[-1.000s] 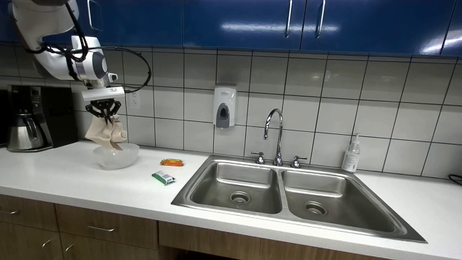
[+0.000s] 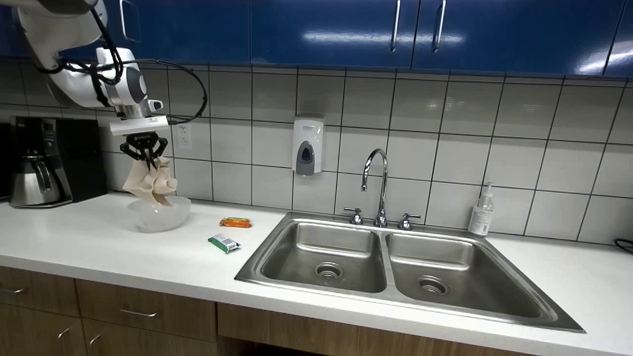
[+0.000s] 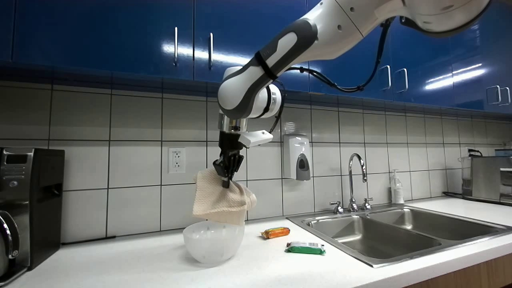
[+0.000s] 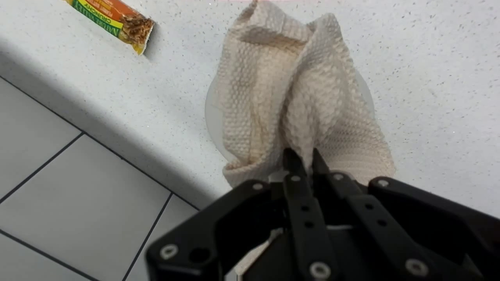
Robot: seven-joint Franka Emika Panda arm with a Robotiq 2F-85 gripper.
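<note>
A beige textured cloth [image 2: 151, 179] hangs from my gripper [image 2: 149, 165], which is shut on a bunched fold of it. Beneath it on the counter stands a frosted, see-through bowl [image 2: 158, 214]. In exterior view 2 the cloth's lowest corner [image 3: 234, 218] reaches to about the rim of the bowl [image 3: 213, 244]. From the wrist view, the cloth [image 4: 300, 93] covers most of the bowl, leaving only slivers of its edge visible, and the black fingers [image 4: 300, 187] pinch the fabric.
Right of the bowl lie an orange snack bar [image 2: 236, 222] and a green one [image 2: 224, 243]. Farther right is the double sink [image 2: 385, 261]. A coffee maker [image 2: 53, 160] stands at the left, and the tiled wall [image 2: 231, 181] runs close behind.
My gripper and the hanging cloth have shifted slightly to the right over the bowl. The bowl and both bars have stayed put.
</note>
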